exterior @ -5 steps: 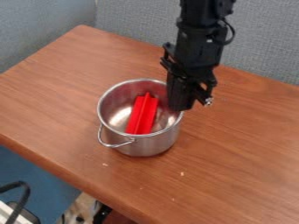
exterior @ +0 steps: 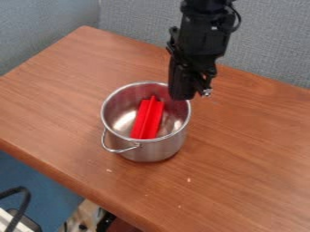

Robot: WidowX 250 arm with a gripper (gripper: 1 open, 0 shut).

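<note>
A steel pot (exterior: 165, 143) with wire handles stands on the wooden table, holding red bar-shaped objects (exterior: 148, 119) that lie lengthwise inside. My black gripper (exterior: 189, 89) hangs over the pot's back right rim, its fingers pointing down. It is seen nearly side-on, so I cannot tell how far its fingers are apart or whether anything is between them.
The wooden table (exterior: 242, 163) is clear to the left, right and behind the pot. A grey padded wall (exterior: 269, 45) runs along the back. Cables and other items lie below the table's edge at lower left.
The gripper has moved a little to the left and upward over the pot's rim. The pot and the red objects look unchanged.
</note>
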